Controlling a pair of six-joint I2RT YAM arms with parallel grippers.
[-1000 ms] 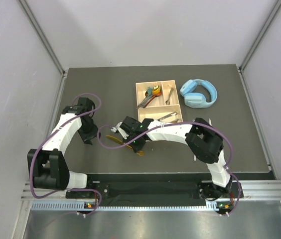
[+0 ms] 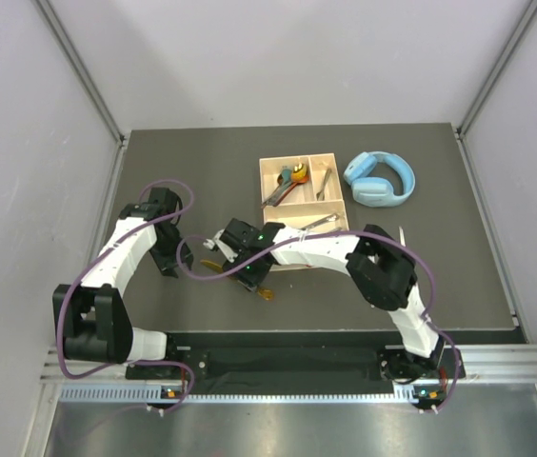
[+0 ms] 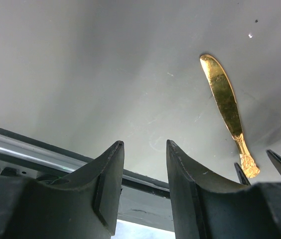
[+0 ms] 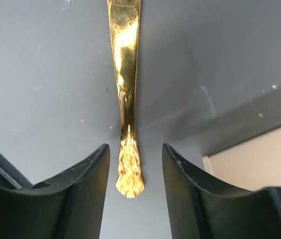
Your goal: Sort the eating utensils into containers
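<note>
A gold knife (image 3: 223, 97) lies on the dark table, seen whole in the left wrist view and partly hidden under my right arm in the top view. My right gripper is open just over the knife's ornate handle (image 4: 129, 164), which sits between its fingers in that view. My left gripper stands open over bare table to the left of the knife, holding nothing. A wooden divided container (image 2: 336, 164) at the back holds spoons (image 2: 298, 175) and other utensils in its compartments.
Blue headphones (image 2: 375, 195) lie right of the container. A pale thin utensil (image 2: 401, 231) lies on the right of the table, partly under the right arm. The container's pale wall (image 4: 260, 157) is close beside the right gripper. The table's back left is clear.
My right gripper has shifted slightly leftward over the gold knife since about a second ago. The left arm looks unchanged.
</note>
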